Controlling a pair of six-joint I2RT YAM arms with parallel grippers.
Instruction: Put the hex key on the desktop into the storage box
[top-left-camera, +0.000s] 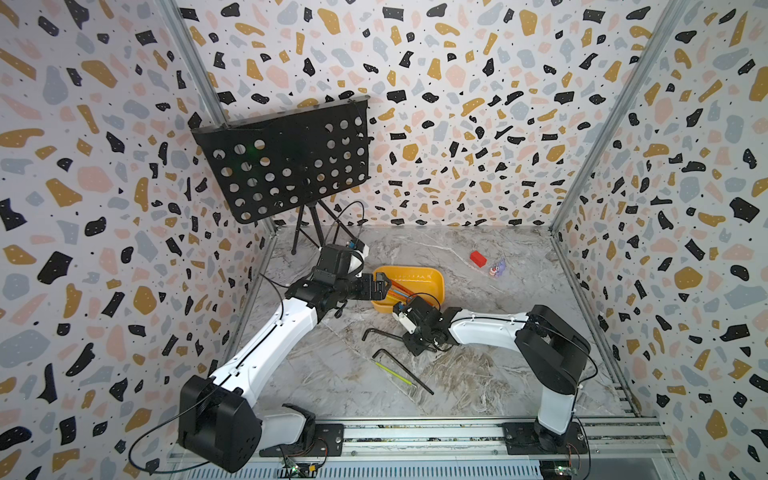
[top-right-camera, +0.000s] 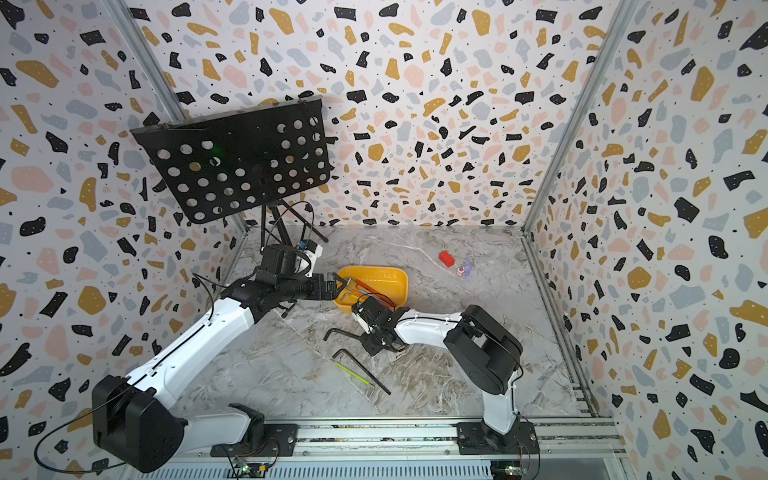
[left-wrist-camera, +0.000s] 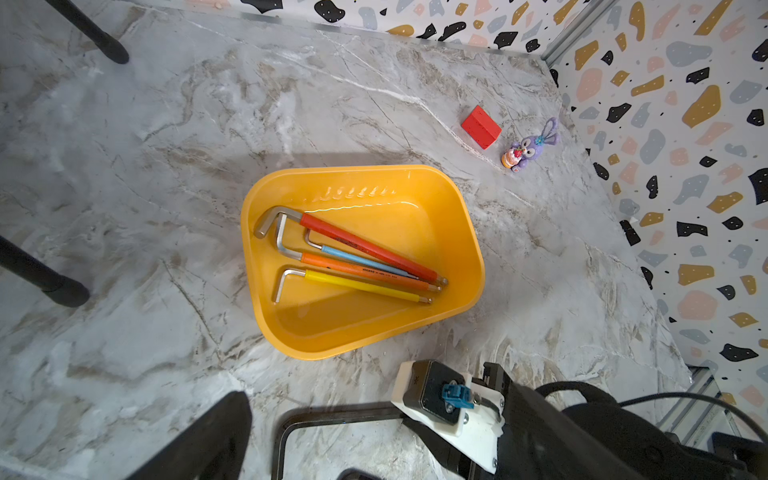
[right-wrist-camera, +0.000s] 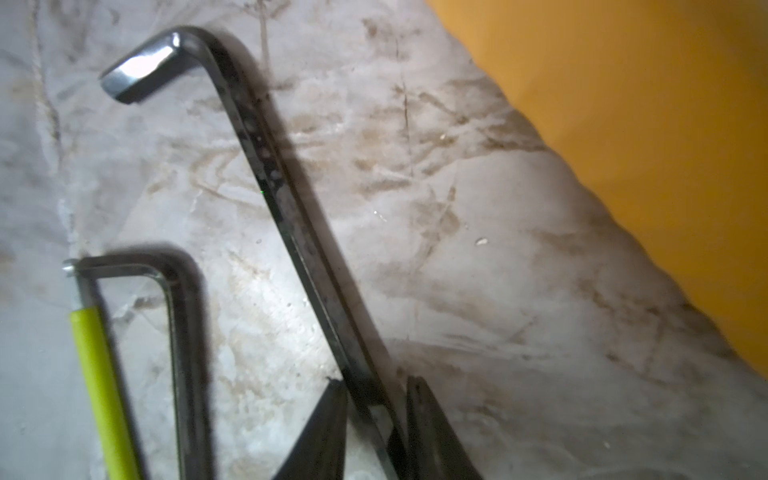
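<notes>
A dark metal hex key (right-wrist-camera: 296, 220) lies on the marble desktop, and its straight shaft runs between the fingers of my right gripper. These fingers stand close on either side of the shaft; whether they clamp it does not show clearly. Another dark hex key (top-left-camera: 404, 372) and a yellow-green-handled one (right-wrist-camera: 100, 384) rest nearer the front. Just behind the right gripper is the yellow storage box (left-wrist-camera: 472, 264), with red, orange, blue and yellow-handled hex keys inside. My left gripper (top-left-camera: 382, 285) hangs by the box's left side, its fingers wide apart and empty.
At the back right lie a red block (left-wrist-camera: 481, 126) and a small purple trinket (left-wrist-camera: 524, 152). A black perforated panel (top-left-camera: 288, 160) on a tripod stands at the back left. Desktop to the right of the box has a red block and a purple trinket on it.
</notes>
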